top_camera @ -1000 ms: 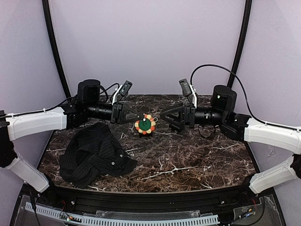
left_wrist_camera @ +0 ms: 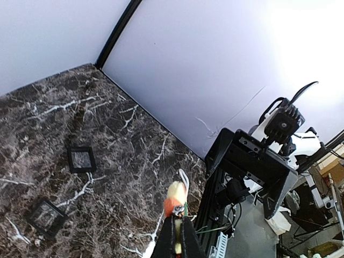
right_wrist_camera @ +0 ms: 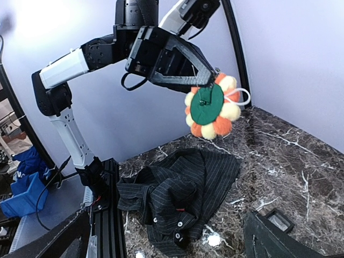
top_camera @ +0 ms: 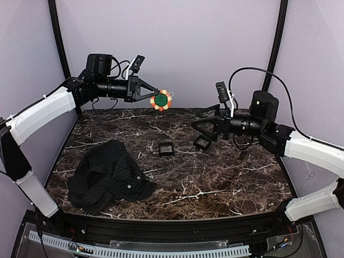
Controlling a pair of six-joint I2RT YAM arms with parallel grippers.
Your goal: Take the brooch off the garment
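Observation:
My left gripper (top_camera: 152,92) is shut on the brooch (top_camera: 161,101), a fluffy orange and cream flower with a green round back and a white loop, held high above the table. In the right wrist view the brooch (right_wrist_camera: 206,110) faces me with its green back, apart from the garment (right_wrist_camera: 179,193), a dark pinstriped cloth lying crumpled at the table's left. My right gripper (top_camera: 200,119) stands open at the right, nothing between its fingers, lower than the brooch.
Two small black square frames (top_camera: 166,150) (top_camera: 202,142) lie on the dark marble table (top_camera: 231,188) at middle back. The front right of the table is clear. Pale walls enclose the back and sides.
My left gripper has risen with the brooch and moved slightly left. My right gripper has shifted a little up and right, away from it.

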